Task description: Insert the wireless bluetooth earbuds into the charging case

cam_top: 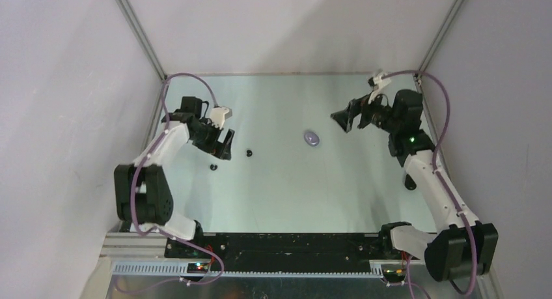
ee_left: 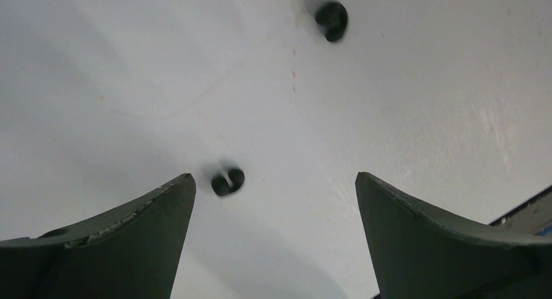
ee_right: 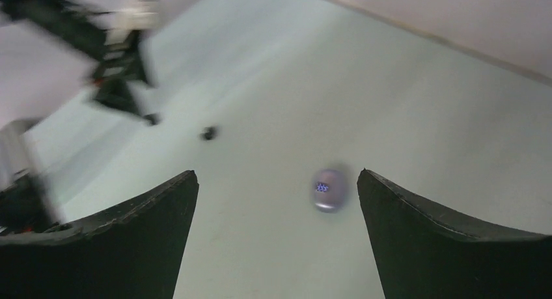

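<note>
Two black earbuds lie apart on the pale table: one earbud [cam_top: 213,167] at the left, another earbud [cam_top: 248,153] a little right of it. A small purple charging case [cam_top: 312,138] rests near the table's middle; whether its lid is up I cannot tell. My left gripper [cam_top: 225,144] hangs above and close to the earbuds, open and empty. In the left wrist view one earbud [ee_left: 228,182] shows between the spread fingers and the other earbud [ee_left: 332,21] farther off. My right gripper [cam_top: 340,122], also open and empty, is up and right of the case [ee_right: 329,190].
Bare table [cam_top: 293,195] spreads in front of and around the case. A dark object [cam_top: 410,182] sits at the right edge beside the right arm. Walls close off the left, right and back.
</note>
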